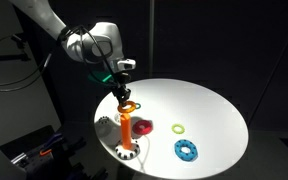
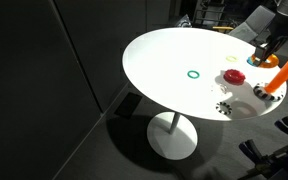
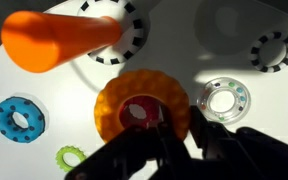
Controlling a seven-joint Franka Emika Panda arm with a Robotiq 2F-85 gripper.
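An orange ring [image 3: 139, 82] is held by my gripper, which is shut on its near edge in the wrist view. In exterior view 1 the same ring [image 1: 129, 106] is in the air near the top of an orange post [image 1: 126, 129]. The post rises from a black-and-white checkered base [image 1: 128, 149] on the table. From the wrist, the post [image 3: 59, 40] appears to the upper left of the ring, apart from its hole. A red ring [image 3: 144, 111] on the table shows through the held ring's opening.
On the white table [image 1: 209, 110] lie a blue ring [image 1: 186, 150], a light-green ring [image 1: 178, 128] and a teal ring [image 2: 193, 74]. A clear ring [image 3: 224, 98] and a checkered ring [image 3: 273, 52] are close by. The table's far right is bare.
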